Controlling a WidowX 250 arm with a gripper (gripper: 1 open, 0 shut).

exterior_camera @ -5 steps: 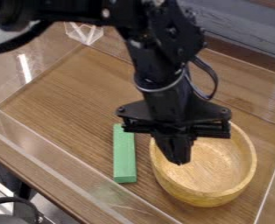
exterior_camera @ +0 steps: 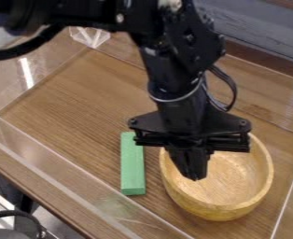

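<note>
The black gripper [exterior_camera: 190,161] points down over a round yellow bowl [exterior_camera: 236,193], its tips at the bowl's left half. It looks shut, with nothing visible between its fingers; whether the tips touch the bowl is unclear. A green block [exterior_camera: 132,173] lies on the wooden table just left of the bowl.
Bare table [exterior_camera: 75,112] stretches to the left and back. Clear panels edge the near left, with cables beyond at the lower left. A small clear object [exterior_camera: 90,37] is at the far back left.
The gripper has shifted very slightly over the last second; the bowl and block have not visibly moved.
</note>
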